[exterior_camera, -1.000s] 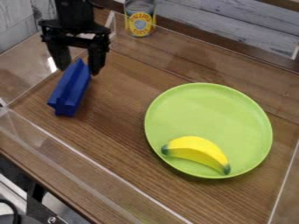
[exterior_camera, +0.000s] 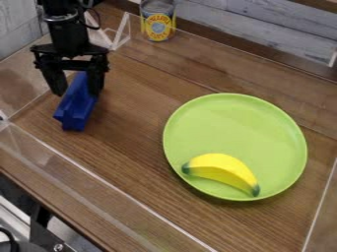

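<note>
My black gripper is at the upper left, open, its fingers reaching down around the upper end of a blue block. The block lies on the wooden table, long side running toward the viewer. Whether the fingers touch it is hard to tell.
A green plate with a yellow banana on it takes up the right of the table. A can with a yellow label stands at the back. Bare wood is free in the middle and front.
My gripper has moved left and lower, over the blue block's upper end. The block, plate and banana look unmoved.
</note>
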